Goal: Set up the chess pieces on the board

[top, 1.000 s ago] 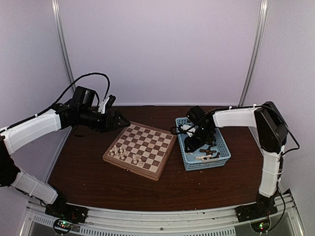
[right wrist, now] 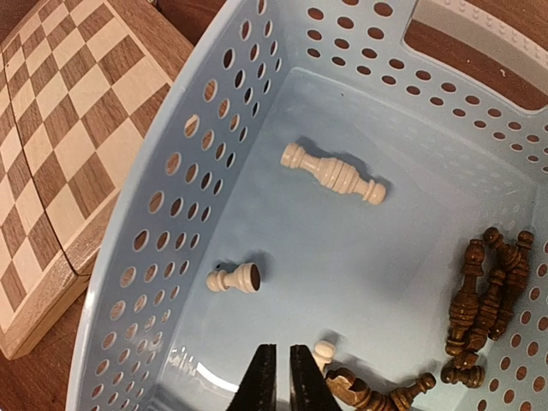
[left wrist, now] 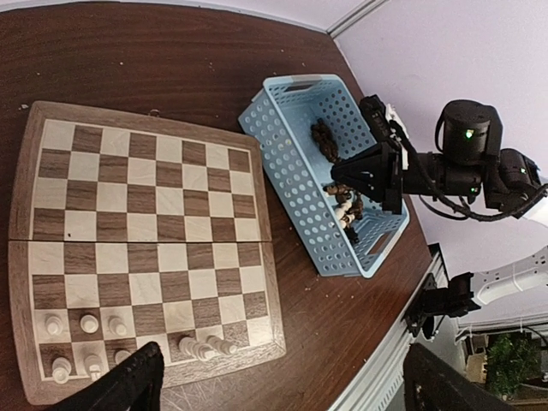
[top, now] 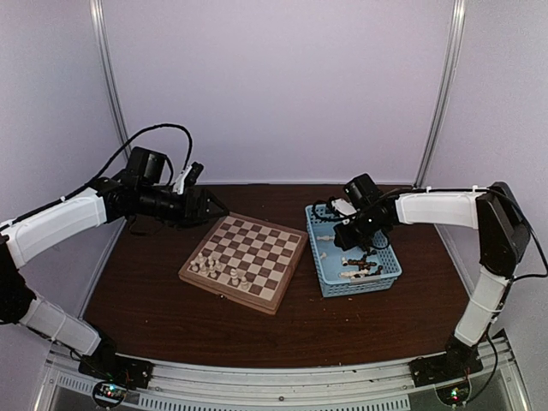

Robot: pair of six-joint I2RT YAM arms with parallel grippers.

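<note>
The wooden chessboard (top: 248, 257) lies on the table, with several light pieces (left wrist: 89, 324) standing along its near side. Right of it is the blue basket (top: 360, 289). Inside lie a long light piece (right wrist: 336, 173), a light pawn (right wrist: 233, 278) and several dark pieces (right wrist: 467, 300). My right gripper is over the basket, its fingers a narrow gap apart; I see no piece between the tips. A light piece's head (right wrist: 324, 351) shows just beside the right-hand finger. Left of the board, raised, my left gripper stands wide open and empty.
The basket's perforated wall (right wrist: 171, 184) rises between my right gripper and the board. Bare dark table (top: 223, 330) stretches in front of the board. The board's far half (left wrist: 145, 184) is clear of pieces.
My right arm has shifted to the right over the basket, uncovering light pieces on the basket's left side. The left arm and the pieces on the board have stayed put.
</note>
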